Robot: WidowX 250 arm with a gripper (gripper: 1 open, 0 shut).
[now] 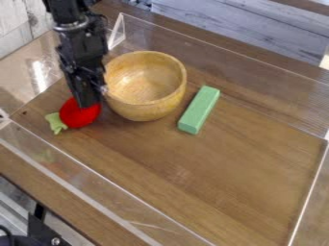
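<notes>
The black gripper (88, 92) hangs at the left, beside the wooden bowl (152, 75), just above a red round object (80, 113) with green leaves (57, 123) at its side. It looks shut; whether anything is between its fingertips is too small to tell. A green block (199, 110) lies to the right of the bowl on the wooden table.
The table (232, 183) is otherwise bare across the front and right. Clear raised edges (311, 192) run along its sides. The bowl takes up the upper middle, close against the gripper's right.
</notes>
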